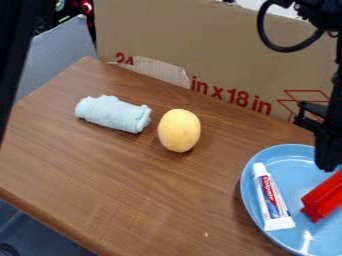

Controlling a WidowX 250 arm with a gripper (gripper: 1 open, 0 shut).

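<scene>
My black gripper (325, 150) hangs at the right edge, over the far side of a blue plate (297, 240); its fingertips are dark and partly cut off, so I cannot tell how they stand. On the plate lie a white toothpaste tube (270, 198) and a red object (322, 197), the latter below the gripper. A pale yellow egg-shaped item (179, 130) rests mid-table, and a rolled light-blue cloth (114, 114) lies to its left.
A large cardboard box (214, 50) stands along the back of the wooden table (120, 190). The table's left and front-left are bare, with a grey area beyond its left edge.
</scene>
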